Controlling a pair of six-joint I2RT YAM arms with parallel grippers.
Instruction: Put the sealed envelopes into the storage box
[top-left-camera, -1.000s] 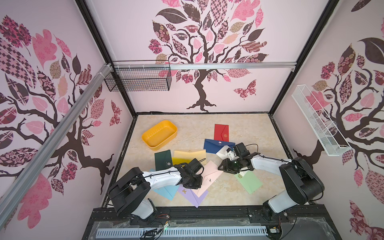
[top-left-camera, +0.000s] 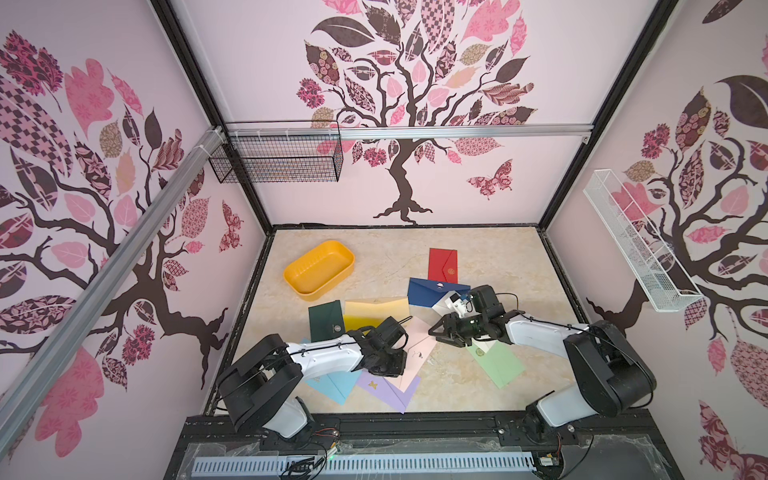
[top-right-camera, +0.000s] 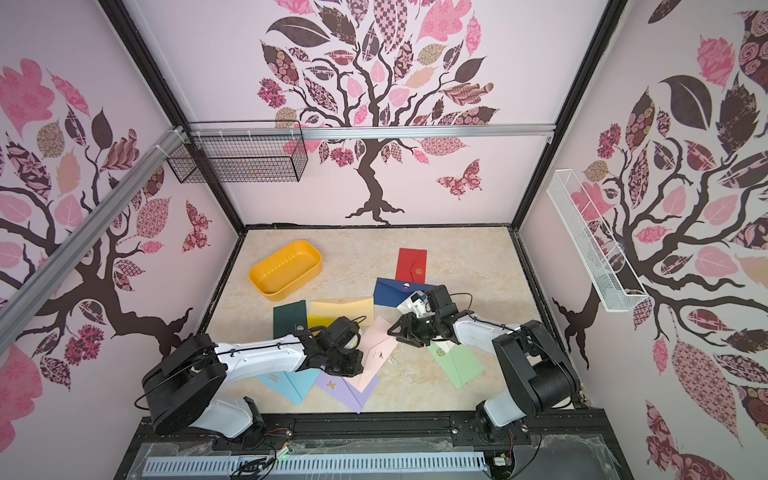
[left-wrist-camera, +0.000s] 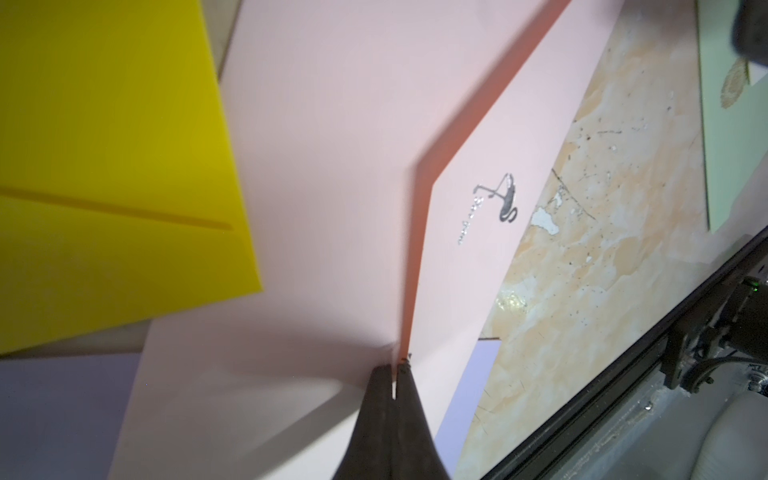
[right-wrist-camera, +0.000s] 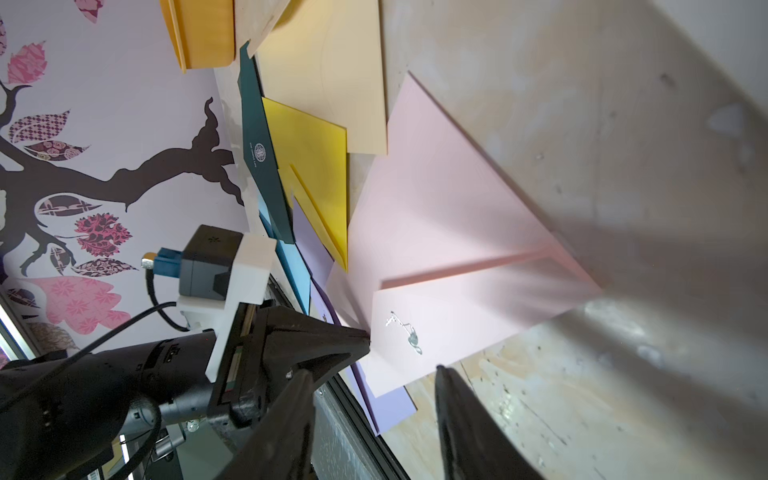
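Note:
A pale pink envelope (top-left-camera: 418, 348) with a flamingo print lies in the front middle, partly over a lavender one (top-left-camera: 400, 395). My left gripper is shut, its tips touching the pink envelope at its flap edge, where the paper bends; whether paper is between them is hard to tell. My right gripper stands part open with nothing between its fingers, just right of the pink envelope. Around lie a yellow envelope (left-wrist-camera: 112, 160), cream (right-wrist-camera: 328, 64), dark green (top-left-camera: 325, 317), light blue (top-left-camera: 332, 386), navy (top-left-camera: 432, 291), red (top-left-camera: 442, 264) and mint ones (top-left-camera: 497, 365). The orange box (top-left-camera: 318, 293) stands at back left.
Part of a white envelope (top-left-camera: 442, 305) shows beside my right gripper. A black wire basket (top-left-camera: 276, 158) and a white one (top-left-camera: 646, 244) hang on the walls. The table's back right is bare, and so is its right side.
My right gripper has shifted left. The pink envelope's right end has swung left and slightly toward the back, the lavender one's tip has slid right, and the cream one has slid slightly left.

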